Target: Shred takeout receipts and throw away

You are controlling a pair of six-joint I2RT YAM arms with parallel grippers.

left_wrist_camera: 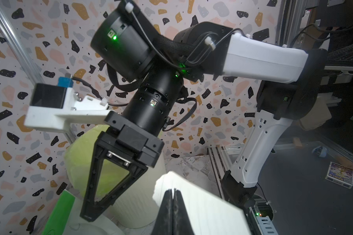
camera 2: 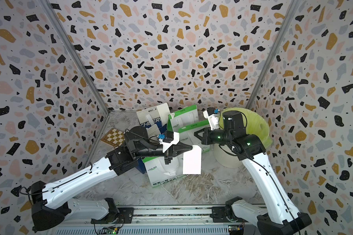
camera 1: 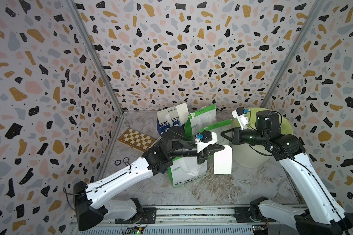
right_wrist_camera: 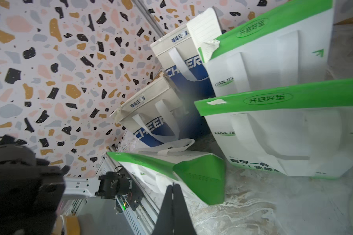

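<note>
A white paper receipt (camera 1: 222,160) (camera 2: 191,160) (left_wrist_camera: 211,207) hangs from the fingertips of my left gripper (camera 1: 219,147), which is shut on it. My right gripper (camera 1: 223,134) (camera 2: 198,133) is a little above and behind the paper, apart from it; it is shut with nothing showing between its fingers in its wrist view (right_wrist_camera: 172,188). Takeout bags with green bands stand behind and below, one tipped toward the front (camera 1: 188,172); torn scraps of label (right_wrist_camera: 209,49) show on two bands. Blue-and-white CHEER bags (right_wrist_camera: 186,64) stand beside them.
A large pale green bin (camera 1: 245,156) stands at the right behind my right arm. A checkered board (camera 1: 133,139) lies at the left. The front middle of the marble table (camera 1: 243,184) is clear.
</note>
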